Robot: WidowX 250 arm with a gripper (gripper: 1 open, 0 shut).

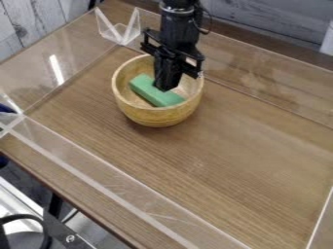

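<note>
A round wooden bowl (156,115) sits on the wooden table, left of centre toward the back. A green block (152,91) lies inside it. My black gripper (166,78) reaches down from above into the back of the bowl, its tips just over or at the block's upper end. It looks shut; whether it touches the block I cannot tell.
A clear plastic piece (120,27) stands behind the bowl at the back left. The table (228,175) is bare to the right and in front. Black cables (26,219) show at the lower left, off the table's edge.
</note>
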